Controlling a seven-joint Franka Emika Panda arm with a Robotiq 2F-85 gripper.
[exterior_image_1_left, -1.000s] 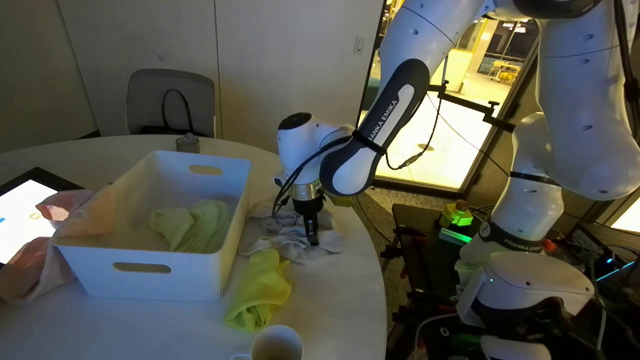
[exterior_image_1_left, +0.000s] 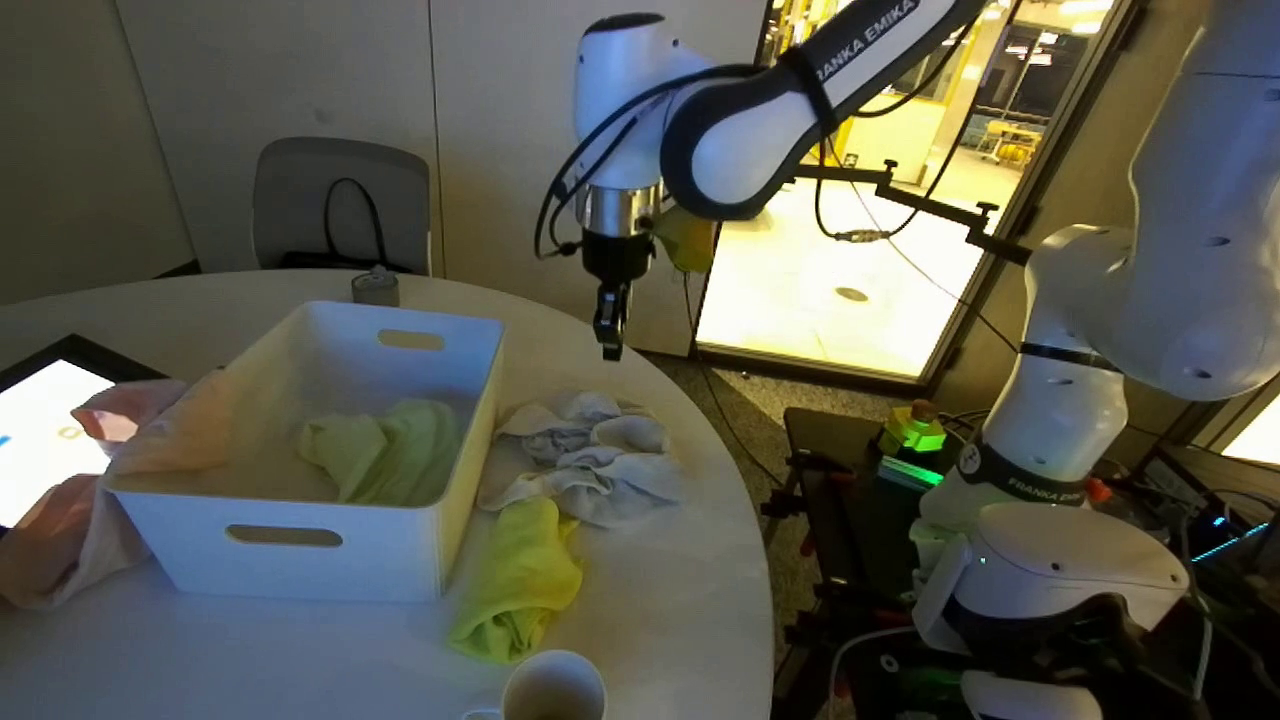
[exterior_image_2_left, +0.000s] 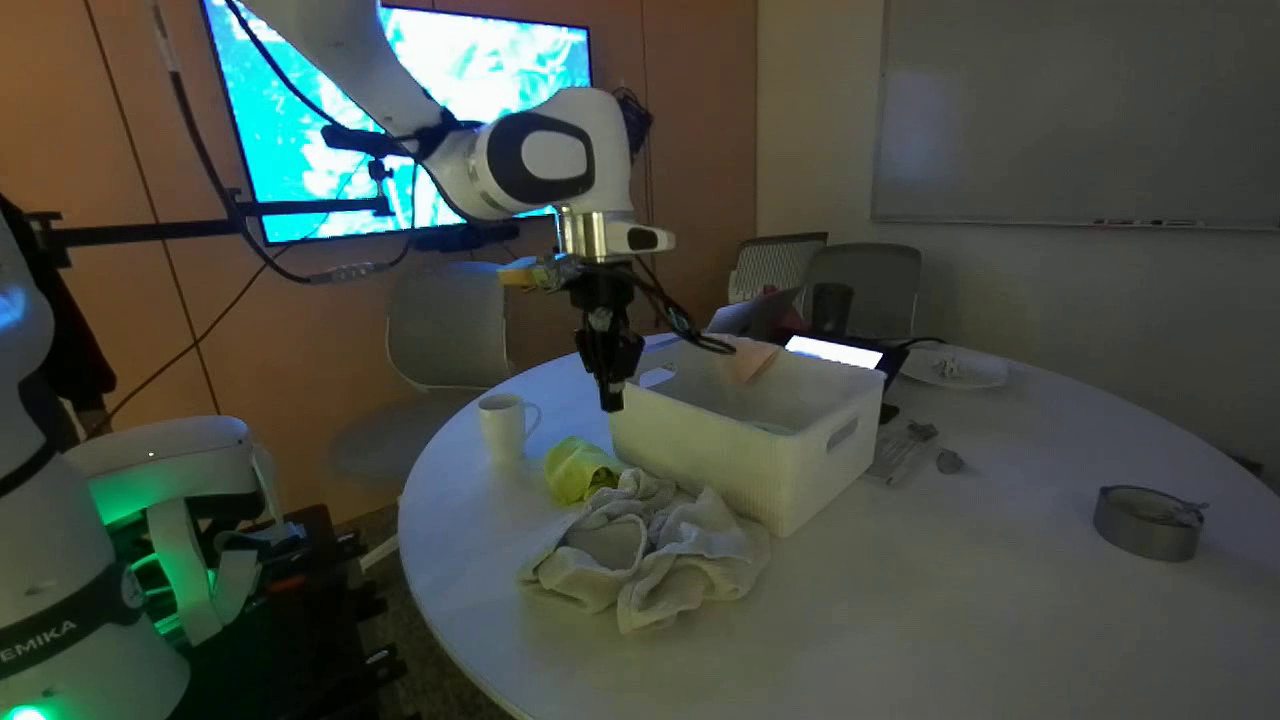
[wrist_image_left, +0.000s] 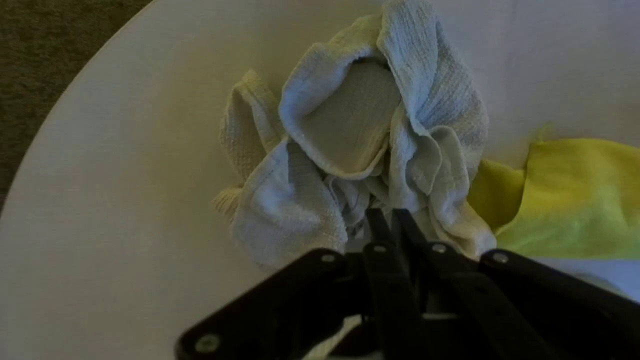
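High over the table, my gripper (exterior_image_1_left: 612, 350) points down with its two fingers close together; nothing can be seen hanging from it. From the wrist, the gripper appears shut with a narrow gap between the tips, and I cannot make out anything held there. Below it lies a crumpled grey-white cloth (wrist_image_left: 354, 126), on the table beside the box. A yellow-green cloth (exterior_image_1_left: 518, 588) rests next to it. Inside the white box (exterior_image_1_left: 336, 569) is a pale green cloth (exterior_image_1_left: 402, 450), and a pinkish cloth (exterior_image_1_left: 180, 426) drapes over the box's left side.
A white mug (exterior_image_2_left: 504, 426) stands near the yellow-green cloth. A roll of tape (exterior_image_2_left: 1148, 523) sits farther along the table (exterior_image_2_left: 948, 600), whose surface is bare around it. The box's raised walls stand close beside the grey-white cloth.
My arm has risen from the grey-white cloth to well above the table. The cloth still lies in nearly the same place, its folds slightly different.
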